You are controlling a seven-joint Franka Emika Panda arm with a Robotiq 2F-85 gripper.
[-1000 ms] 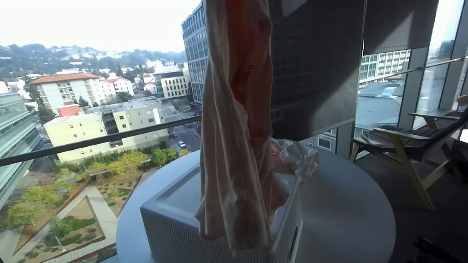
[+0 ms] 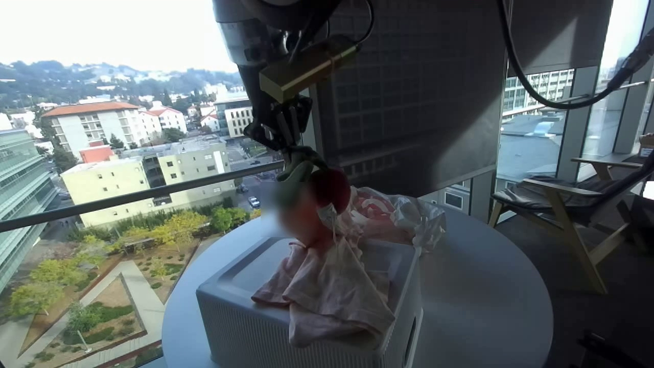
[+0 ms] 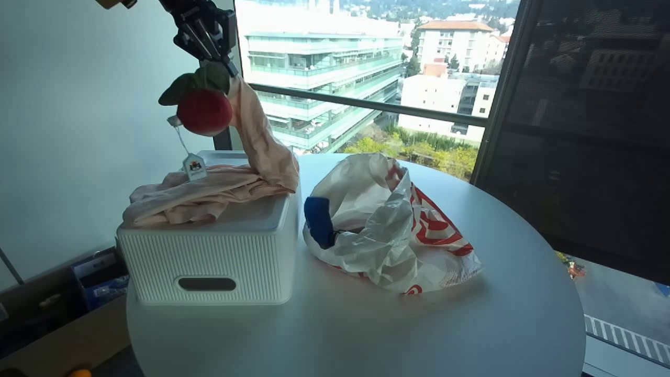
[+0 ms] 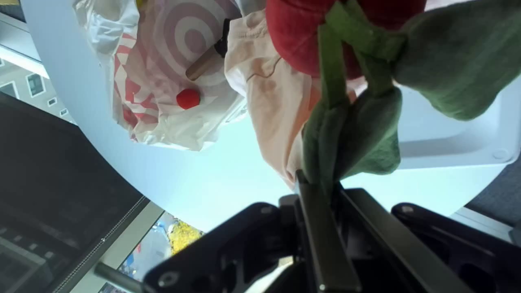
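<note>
In exterior view 2, my gripper [image 3: 221,66] is shut on the green leaves of a red plush fruit [image 3: 204,112], which hangs above the white box. A white tag [image 3: 195,167] dangles from the fruit. Peach-pink cloth [image 3: 258,139] rises beside the fruit to the fingertips; its lower part lies bunched over the box lid. Close up in the wrist view, the leaves [image 4: 364,132] run into the fingers [image 4: 317,219], and the cloth [image 4: 273,112] narrows right beside them. Whether it is pinched too, I cannot tell. A blurred patch covers part of the cloth in exterior view 1.
A ribbed white box [image 3: 207,261] stands on the round white table [image 3: 402,333]. To its right in exterior view 2 lies a crumpled plastic bag [image 3: 389,232] with red print; a blue item [image 3: 319,221] shows at its opening. The table's front right is bare.
The cloth, stretched tall out of the top of exterior view 1 before, is now much lower and heaped on the box.
</note>
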